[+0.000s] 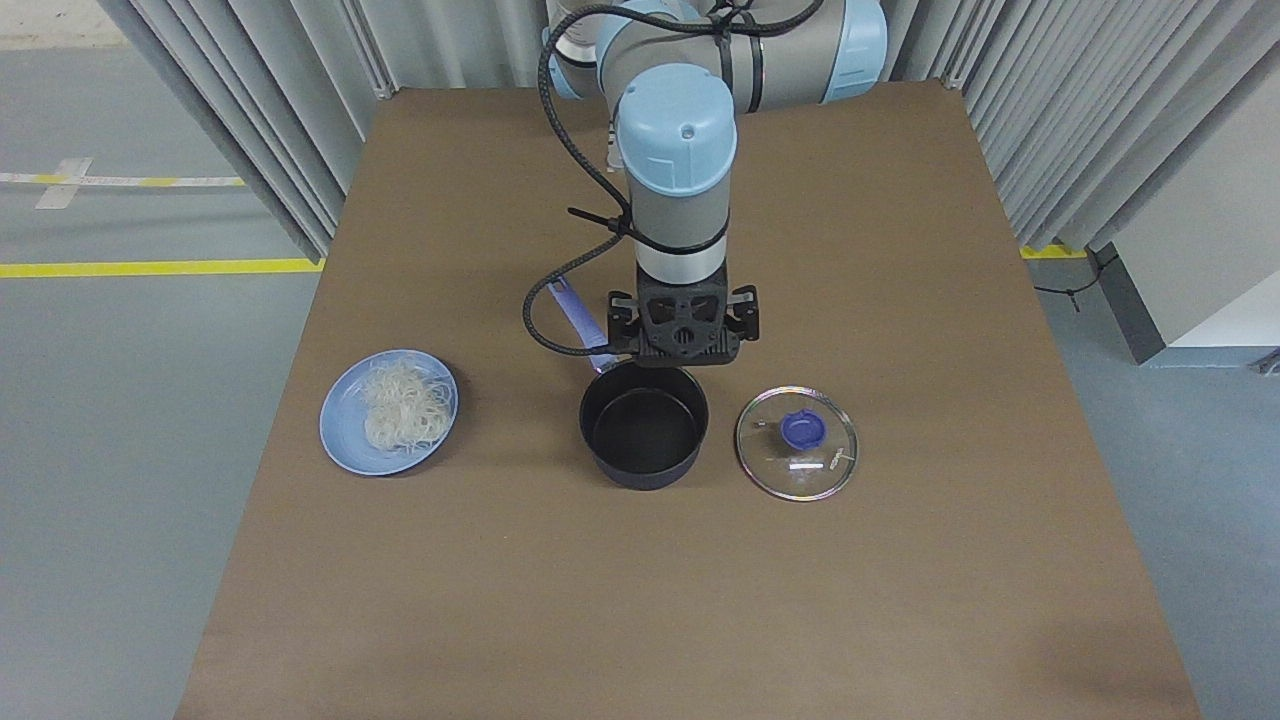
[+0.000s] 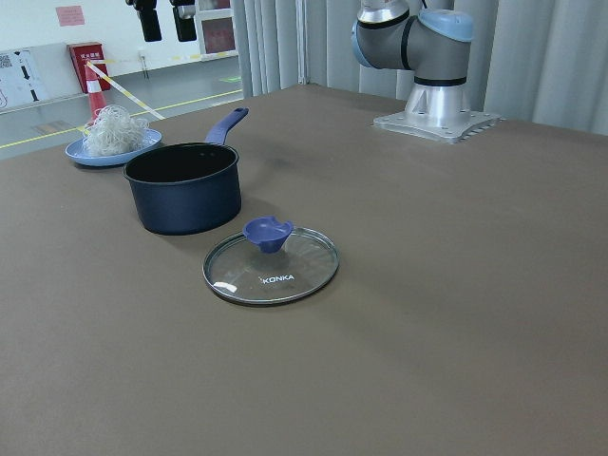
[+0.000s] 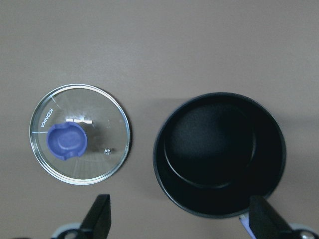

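A dark saucepan [image 1: 643, 426] with a blue handle stands upright and uncovered mid-table. Beside it, apart from it, lies a glass lid [image 1: 768, 462] with a blue knob [image 1: 803, 430], flat on the table. A blue plate [image 1: 348, 432] holds white noodle-like strands [image 1: 405, 406] left of the pan in the front view. My gripper [image 2: 164, 30] hangs above the pan side with its two fingers apart and nothing seen between them; in the wrist view the fingers sit wide apart at the bottom edge, over the pan handle's side.
The brown table [image 1: 672, 600] is clear in front and around these things. In the left view the robot's base [image 2: 435, 128] stands at the back of the table, before grey curtains.
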